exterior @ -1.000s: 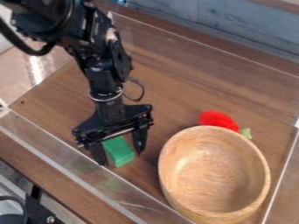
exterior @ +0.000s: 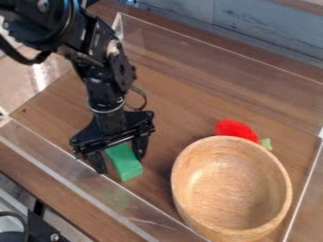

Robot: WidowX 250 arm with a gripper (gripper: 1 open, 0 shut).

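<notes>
My black gripper (exterior: 116, 151) is low over a green block (exterior: 127, 165) at the left-middle of the tray, with its open fingers around or just over the block's upper end. The block lies tilted on the wooden floor near the clear front wall. To its right sits a round wooden bowl (exterior: 231, 194), empty.
A red toy strawberry (exterior: 233, 129) with a green top lies behind the bowl. Clear walls (exterior: 63, 165) border the wooden surface. The back and middle of the surface (exterior: 190, 85) are bare.
The gripper has shifted slightly left over the last second. The green block shows little change, and the bowl and strawberry have stayed put.
</notes>
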